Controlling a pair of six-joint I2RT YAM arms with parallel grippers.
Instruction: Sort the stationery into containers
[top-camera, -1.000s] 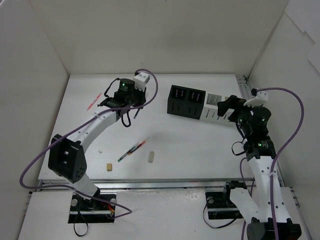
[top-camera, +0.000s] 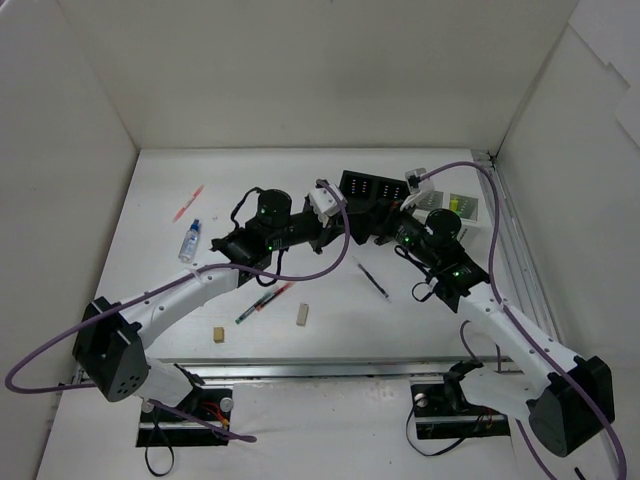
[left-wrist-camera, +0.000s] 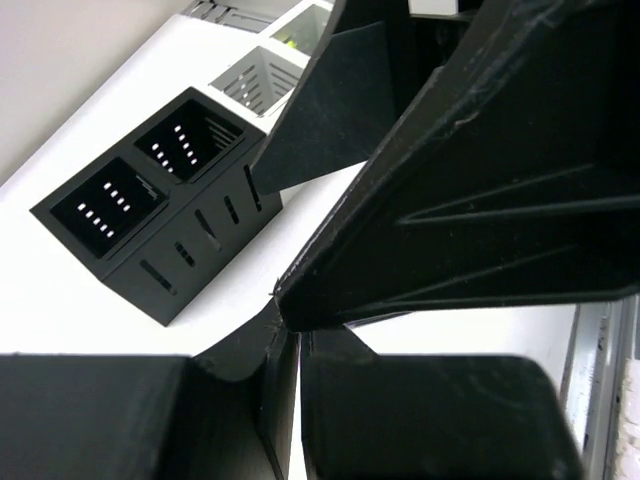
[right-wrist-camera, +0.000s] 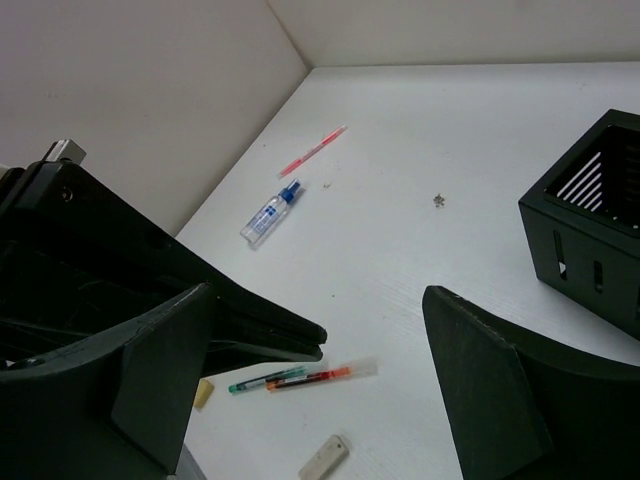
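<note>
My left gripper is shut at mid-table, left of my right gripper. A thin dark pen (top-camera: 372, 279) slants toward the front right from near its fingertips, and the grip point itself is hidden. My right gripper is open with nothing between its fingers, beside the left one. The black two-compartment container (left-wrist-camera: 190, 215) looks empty in the left wrist view. Next to it stands the white container (left-wrist-camera: 270, 78), with something green in its far compartment. Two pens (right-wrist-camera: 318, 375), an eraser-like block (right-wrist-camera: 324, 458) and a red pen (right-wrist-camera: 312, 152) lie on the table.
A clear bottle with a blue cap (top-camera: 190, 241) lies at the left. A small tan block (top-camera: 219, 334) is near the front edge. Both arms crowd the table's middle, in front of the containers. The front right of the tabletop is clear.
My left gripper has moved right from the back left, and my right gripper has come left from over the white container. The two now nearly meet. The dark pen shows below them.
</note>
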